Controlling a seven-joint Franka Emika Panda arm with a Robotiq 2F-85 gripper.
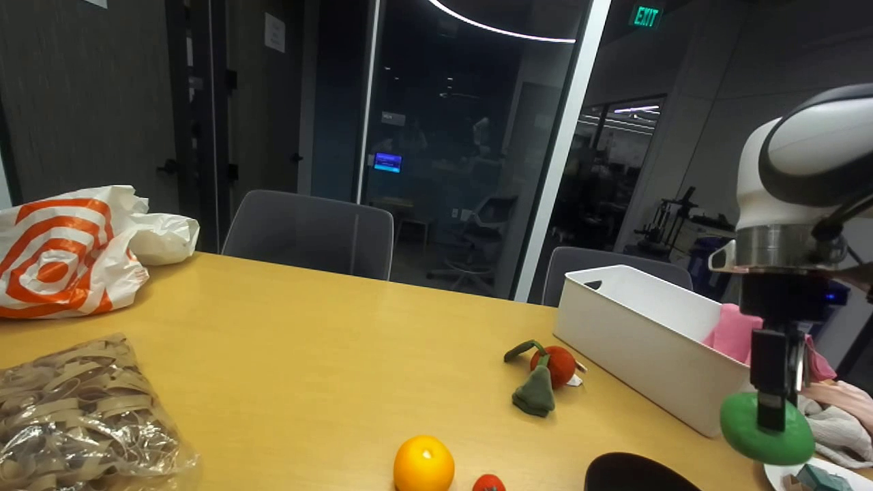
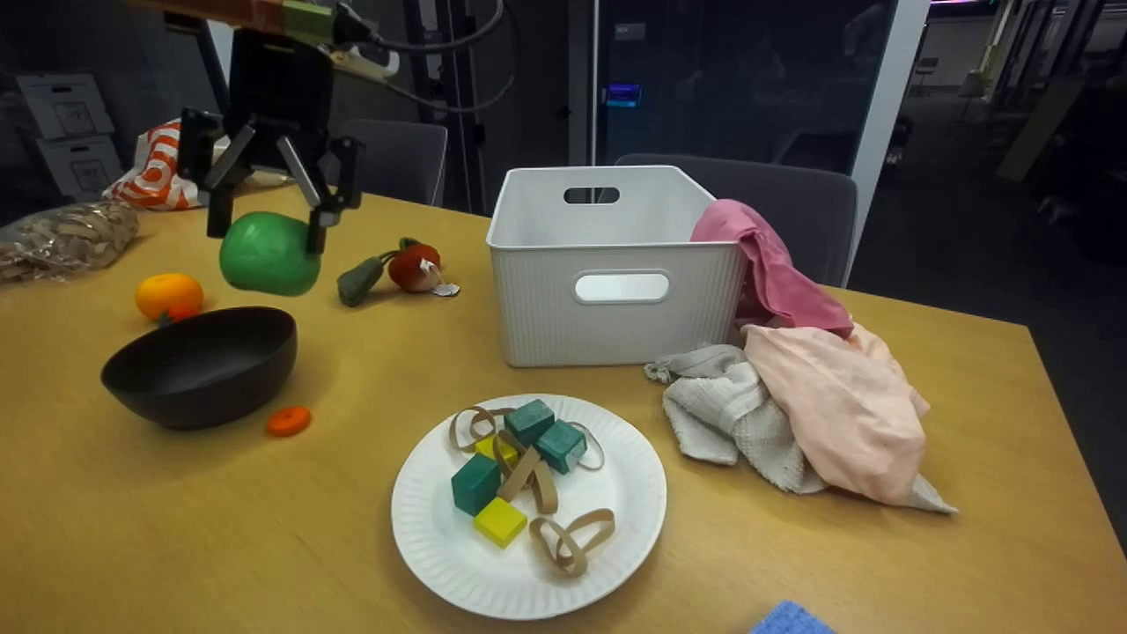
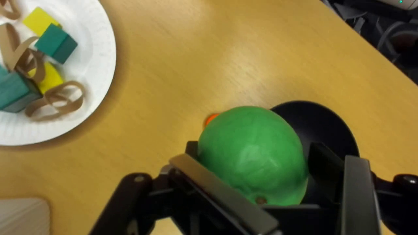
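A round green object, like a toy apple or pepper, hangs in the air with my gripper shut on it. In the wrist view its green skin fills the space between the two fingers. Beneath and behind it, the black bowl is partly covered by the green object. Exterior view 2 shows the whole bowl on the table, its visible inside empty, with the green object above and to the right of its far rim. In exterior view 1 the green object appears at the right, in front of the white bin's near end.
A white bin stands behind a paper plate of blocks and rubber bands. Cloths lie right of the bin. An orange fruit, a red vegetable and an orange slice rest on the table.
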